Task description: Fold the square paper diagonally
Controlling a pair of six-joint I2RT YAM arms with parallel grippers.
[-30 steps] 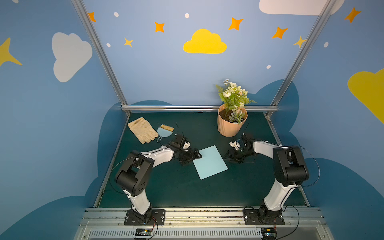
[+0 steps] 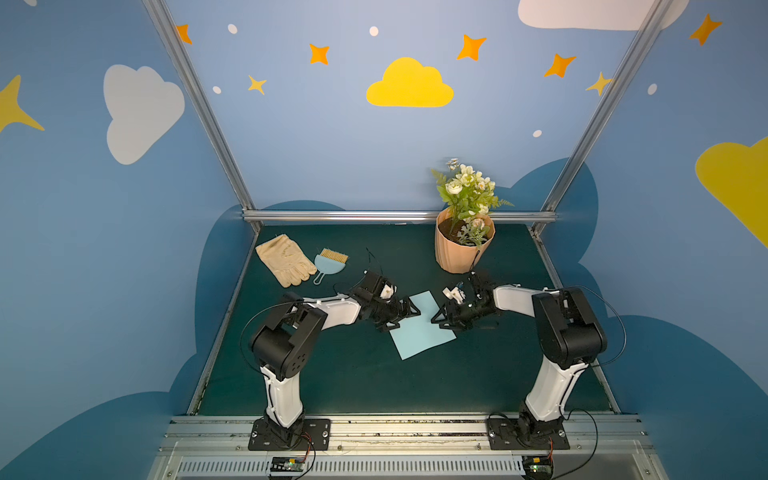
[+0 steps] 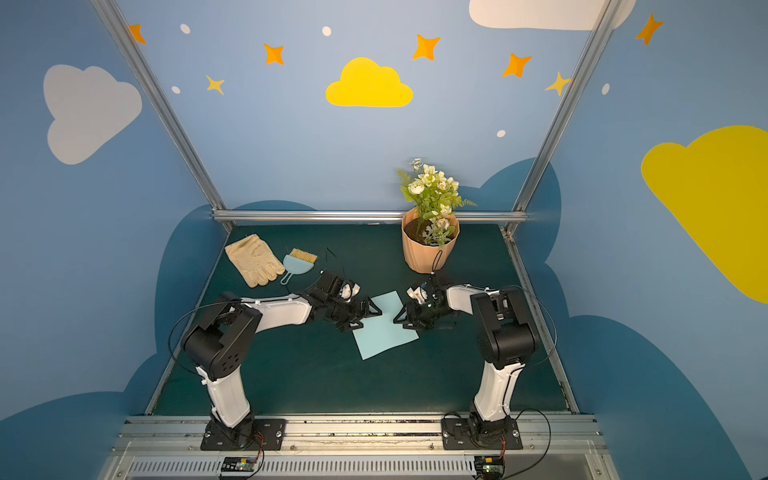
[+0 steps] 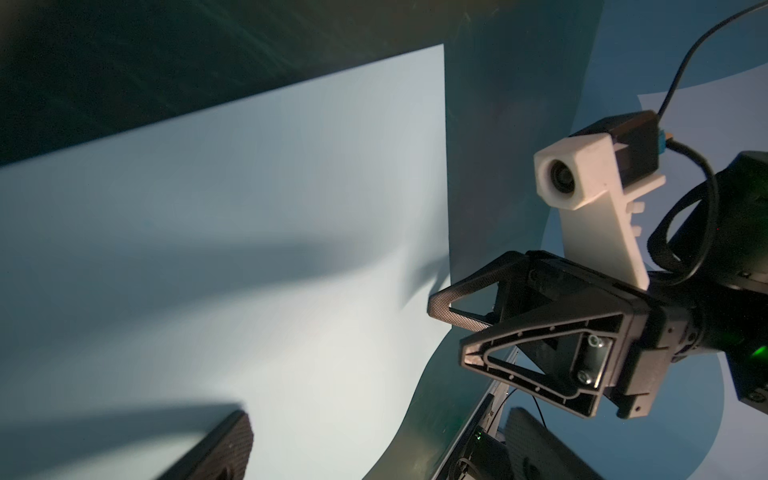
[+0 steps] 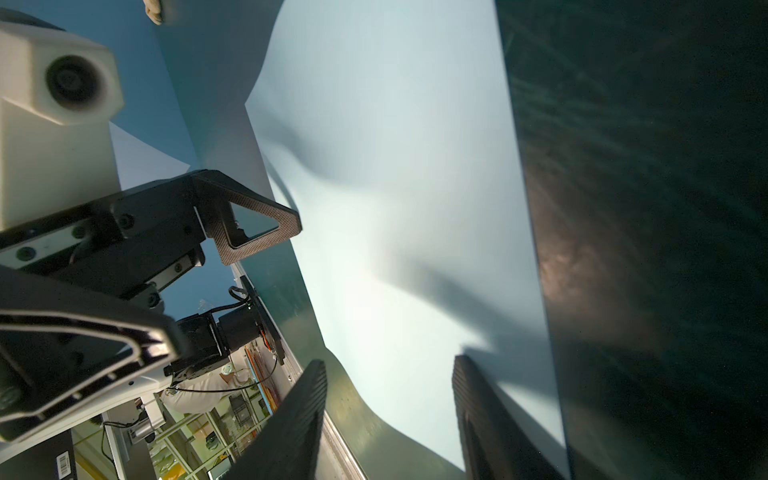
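The light blue square paper (image 2: 421, 337) lies unfolded on the table at centre, turned at a slant; its edge looks bowed near the right gripper in the left wrist view. Over the paper's left side stands my left gripper (image 2: 406, 315), its dark fingers (image 4: 221, 449) wide apart with only paper showing beneath. On the opposite side, my right gripper (image 2: 438, 322) reaches over the paper's right edge. Its fingers (image 5: 297, 428) show a narrower gap, with paper visible between and below them; whether any paper is pinched is unclear. Both arms cover parts of the sheet.
A flower pot (image 2: 457, 254) stands behind the right gripper. At the back left lie beige gloves (image 2: 285, 260) and a small blue dustpan (image 2: 329, 264) with a brush. The green table (image 2: 384, 388) is clear in front of the paper.
Both grippers have moved inward over the paper, the right one leftward and the left one rightward. The flat sheet has shifted very slightly, and its edges now look less straight.
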